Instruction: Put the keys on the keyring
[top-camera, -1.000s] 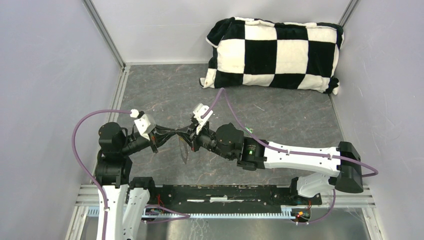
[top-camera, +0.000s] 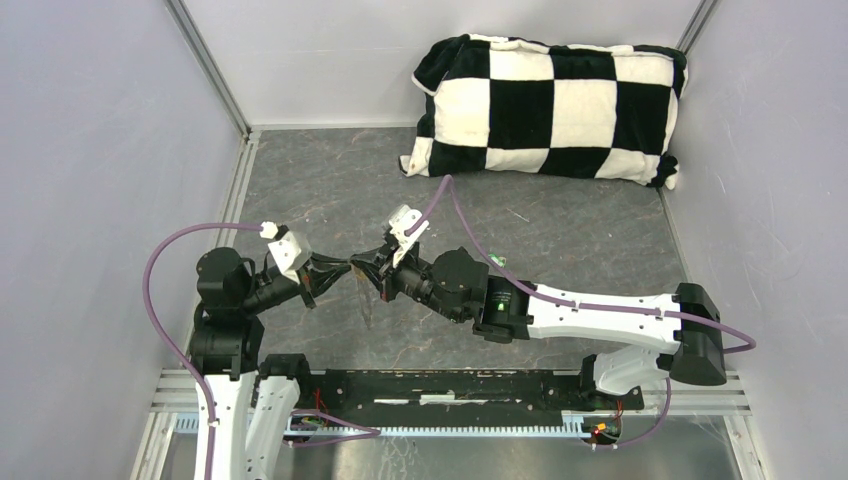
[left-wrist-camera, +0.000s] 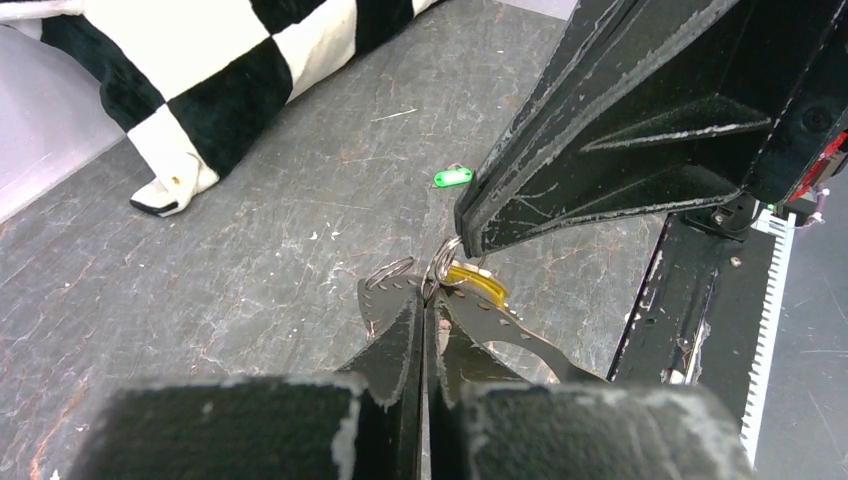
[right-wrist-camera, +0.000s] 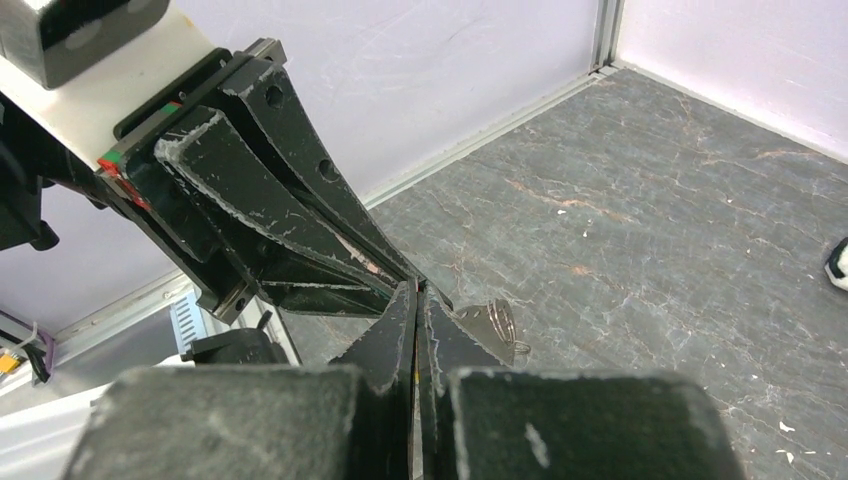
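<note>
Small metal rings (left-wrist-camera: 441, 264) sit at the meeting point of both grippers in the left wrist view. My left gripper is shut on the ring wire at its tips. The tip of my right gripper touches the rings from above right; it is shut, and whether wire lies between its fingers is unclear. Just below hang a yellow tag (left-wrist-camera: 480, 283) and a grey curved plate (left-wrist-camera: 525, 343) with a wire loop (left-wrist-camera: 390, 269) at its edge. In the right wrist view the plate (right-wrist-camera: 488, 328) shows behind the shut right gripper. No key shape is clear.
On the grey floor (top-camera: 320, 180) lies a small green tag (left-wrist-camera: 453, 177), apart from the grippers. A checkered black and white cushion (top-camera: 550, 110) is at the back. White walls close the sides; the floor between is mostly clear.
The hanging plate has turned slightly and looks narrower from above, with a tan bit showing beside the tips. Both arms have hardly moved, the tips staying together.
</note>
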